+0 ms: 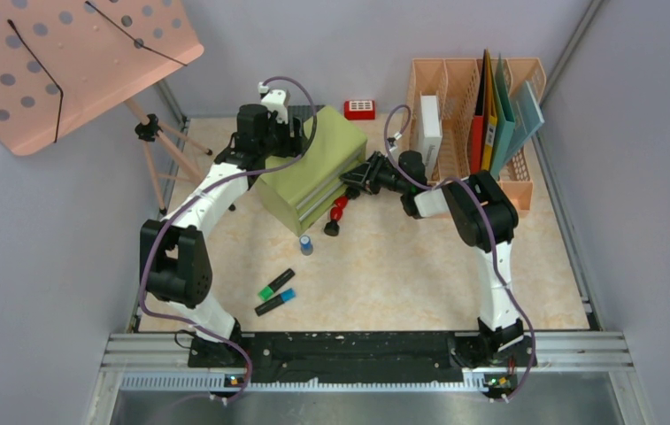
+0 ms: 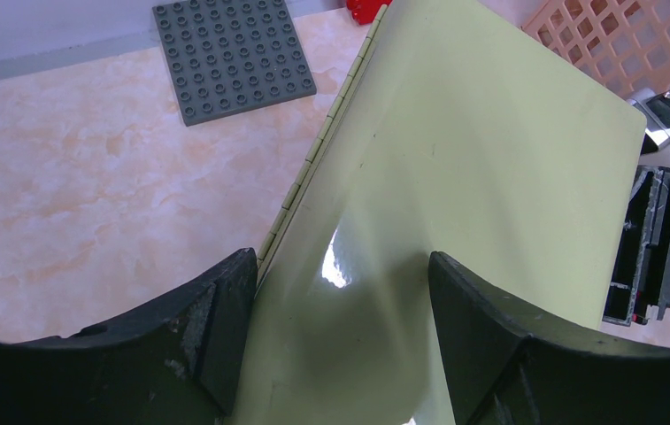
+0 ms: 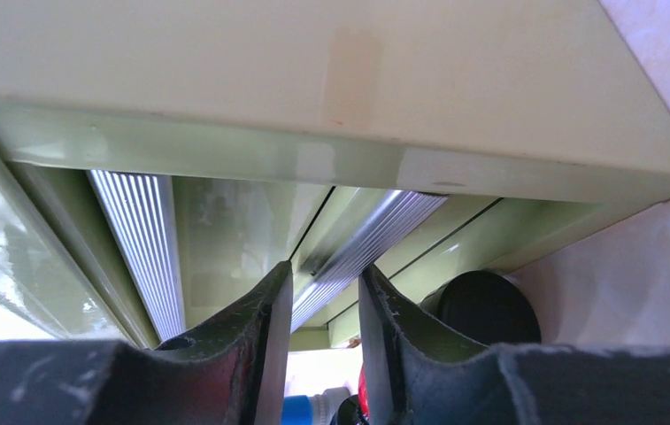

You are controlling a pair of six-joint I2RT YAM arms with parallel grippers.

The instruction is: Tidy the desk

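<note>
A green drawer box [image 1: 318, 155] stands at the back centre of the desk. My left gripper is over its rounded top edge at the left, fingers parted on that surface; whether they grip it is unclear. My right gripper is at the box's front, its fingertips a little apart at a silver ridged strip [image 3: 136, 239] and its neighbour. A red and black object [image 1: 338, 211], a small blue-topped bottle [image 1: 306, 248] and two markers, green [image 1: 275, 283] and blue [image 1: 274, 302], lie or stand in front of the box.
A pink organizer [image 1: 455, 88] with folders stands back right. A red object [image 1: 359, 110] and grey studded plate [image 2: 234, 57] lie behind the box. A pink perforated board [image 1: 65, 53] on a tripod is back left. The front right desk is clear.
</note>
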